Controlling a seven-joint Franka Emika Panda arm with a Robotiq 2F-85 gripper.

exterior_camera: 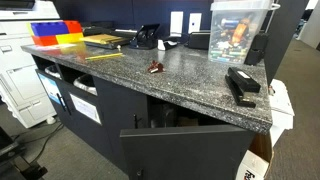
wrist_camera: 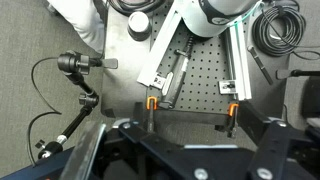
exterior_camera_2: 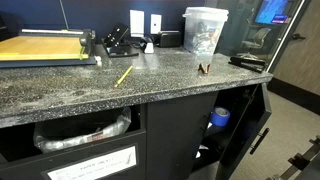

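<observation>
My gripper stands open in the wrist view, its two black fingers (wrist_camera: 152,104) wide apart with nothing between them. It faces down over a perforated mounting plate (wrist_camera: 208,75), away from the counter. Across the room, the speckled counter (exterior_camera: 190,78) carries a small reddish-brown object (exterior_camera: 156,67), a yellow pencil (exterior_camera: 103,57), a black stapler-like object (exterior_camera: 242,86) and a clear plastic bin (exterior_camera: 235,32) with mixed contents. Below the counter, a black cabinet door (exterior_camera: 185,152) hangs open; a blue roll (exterior_camera_2: 219,117) sits inside.
Large toy bricks (exterior_camera: 58,33), a paper trimmer (exterior_camera_2: 40,48) and a black hole punch line the counter's back. Two bag-lined bins are below. Coiled cables (wrist_camera: 280,28) and a camera mount (wrist_camera: 80,65) flank the plate.
</observation>
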